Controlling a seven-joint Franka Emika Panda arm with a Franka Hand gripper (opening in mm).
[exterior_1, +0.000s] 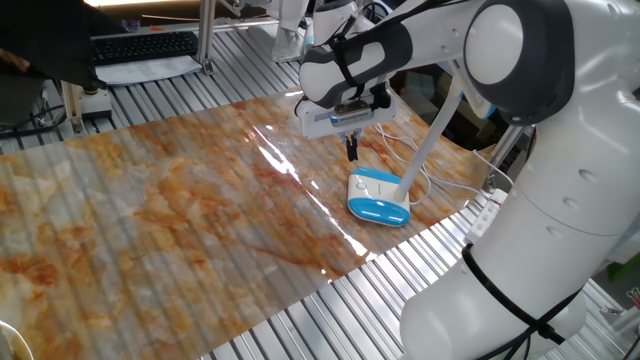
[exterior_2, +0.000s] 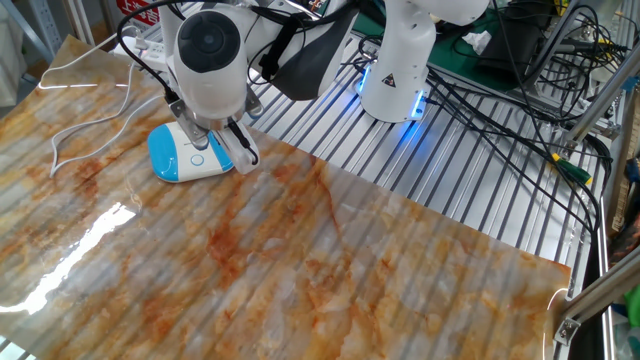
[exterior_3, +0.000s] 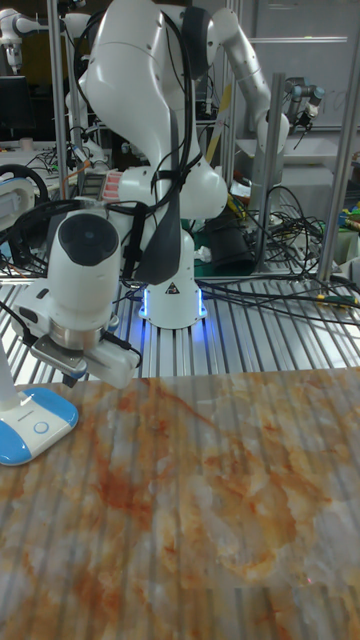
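Observation:
A white and blue desk lamp has its base (exterior_1: 379, 197) on the marbled sheet, with its pale stem (exterior_1: 432, 143) slanting up towards the arm. In the first exterior view my gripper (exterior_1: 352, 158) points down just behind the base, apart from the stem. Its dark fingers (exterior_1: 351, 147) sit close together at the middle of the hand, shut, with nothing showing between them. A round button marks the top of the lamp base (exterior_3: 40, 428) in the third view. There the fingertips are largely hidden by the hand, and the lamp's head is out of sight.
A white cable (exterior_2: 92, 146) loops over the sheet behind the lamp. The marbled sheet (exterior_2: 330, 270) is otherwise bare, with wide free room away from the lamp. A keyboard (exterior_1: 145, 47) lies at the far left, and black cables (exterior_2: 500, 115) run near the arm's base.

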